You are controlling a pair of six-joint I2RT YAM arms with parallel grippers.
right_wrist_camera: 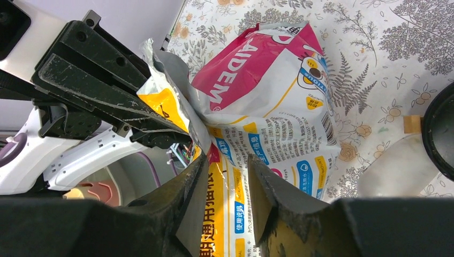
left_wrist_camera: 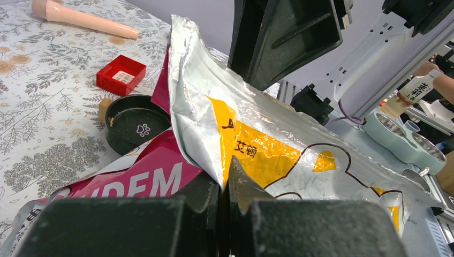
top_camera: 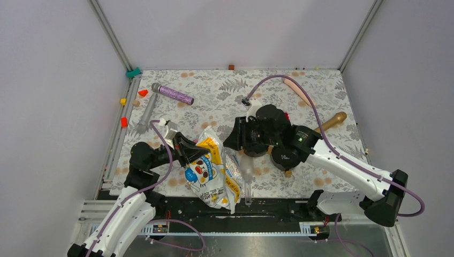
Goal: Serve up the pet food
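Observation:
A white, yellow and pink pet food bag [top_camera: 209, 176] hangs near the table's front edge, my left gripper shut on its crumpled top. My right gripper is part open just right of the bag in the top view, its fingers over the bag's printed side; whether they touch it cannot be told. A black bowl with a paw print [left_wrist_camera: 138, 126] and a second black bowl [top_camera: 285, 158] stand on the table at the right, partly hidden under the right arm.
A red box [left_wrist_camera: 120, 75], a pale cylinder [right_wrist_camera: 396, 166], a peach stick [top_camera: 300, 91] and a golden stick [top_camera: 334, 120] lie at the right. A purple tube [top_camera: 174, 93] and grey one [top_camera: 147, 112] lie back left. The table's back middle is clear.

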